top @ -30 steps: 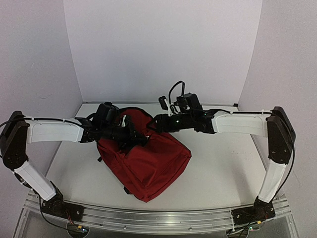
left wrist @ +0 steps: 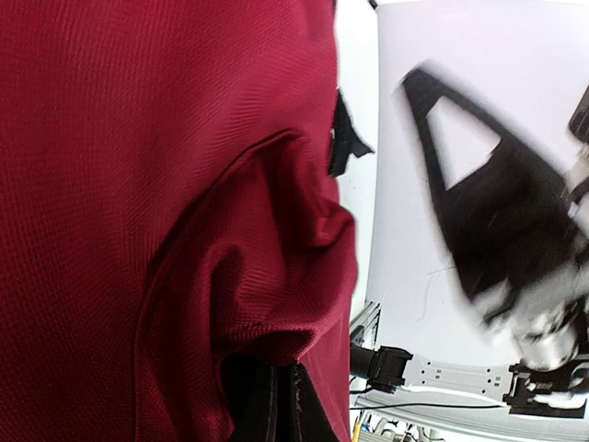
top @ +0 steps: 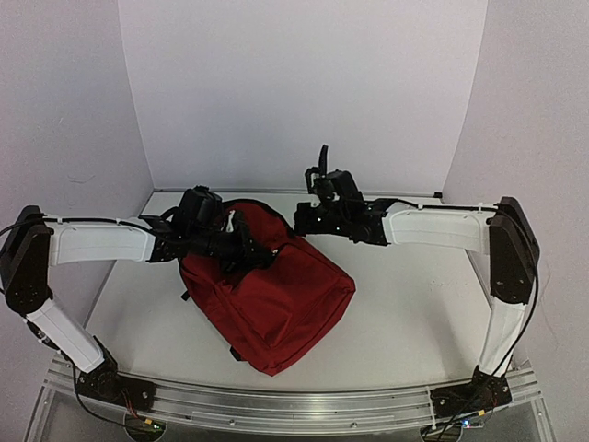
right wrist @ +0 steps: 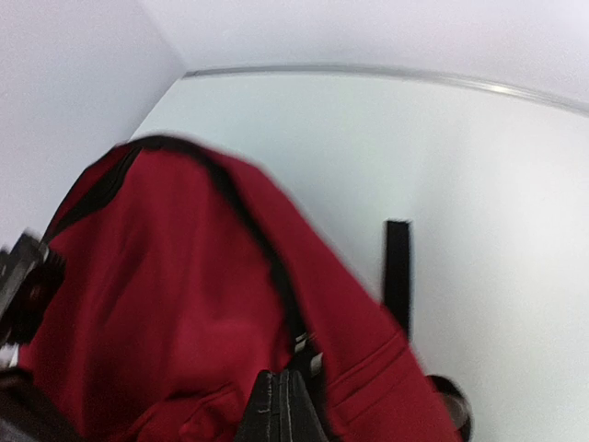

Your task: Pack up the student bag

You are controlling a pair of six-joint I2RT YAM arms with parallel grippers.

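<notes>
The red bag (top: 290, 304) lies slanted on the table, its black zipper running along the upper part in the right wrist view. My left gripper (top: 267, 259) is low over the bag's middle. In the left wrist view, its fingers (left wrist: 297, 396) are close together, with a gathered fold of red cloth at their tips. My right gripper (top: 300, 223) is above the bag's upper right edge. Its fingers (right wrist: 287, 405) are shut together beside the zipper's metal slider (right wrist: 308, 354); no held thing shows clearly between them. The bag's inside is mostly hidden.
A black strap (right wrist: 397, 272) sticks out beside the bag onto the white table (top: 414, 313). Both arms reach in from the sides, with their grippers close to each other. The table's right side is clear; walls close off the back and sides.
My right gripper's fingertips have drawn slightly right. The left arm and the bag have hardly moved.
</notes>
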